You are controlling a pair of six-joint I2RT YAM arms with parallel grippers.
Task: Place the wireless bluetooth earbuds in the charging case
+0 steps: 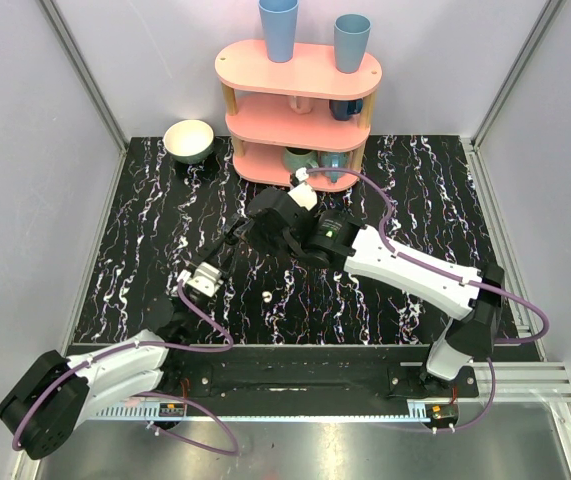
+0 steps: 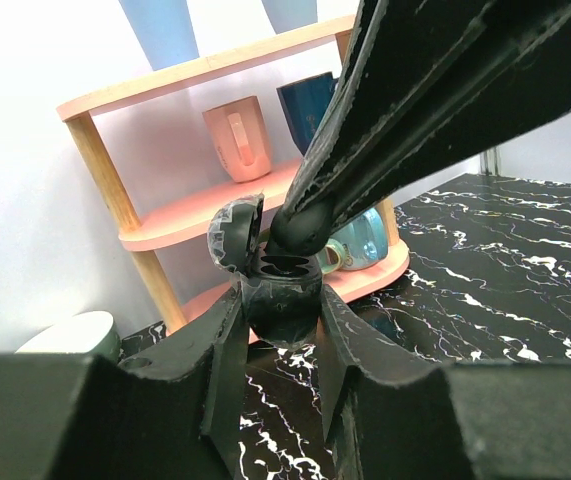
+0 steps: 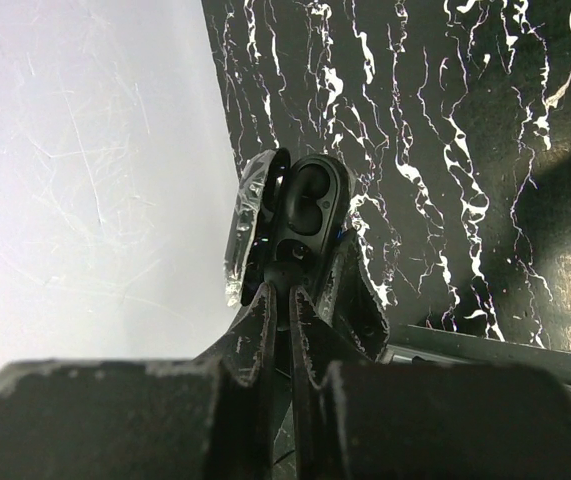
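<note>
In the left wrist view the small black charging case [image 2: 283, 300] is clamped upright in my left gripper, its lid [image 2: 233, 235] swung open. Dark round wells show in its top. A rounded black earbud [image 3: 283, 276] sits at the tips of my right gripper, which is shut on it. In the right wrist view it lies over the near end of the case, by one well; the far well is bare. Whether it is seated or only touching the case is hidden. From above, both grippers meet left of centre, and the case is mostly covered.
Small white pieces [image 1: 267, 297] lie on the black marbled table [image 1: 385, 310]. A pink shelf [image 1: 295, 125] with cups stands at the back, a pale bowl [image 1: 189, 138] to its left. The right arm [image 1: 405, 265] spans the table's right half.
</note>
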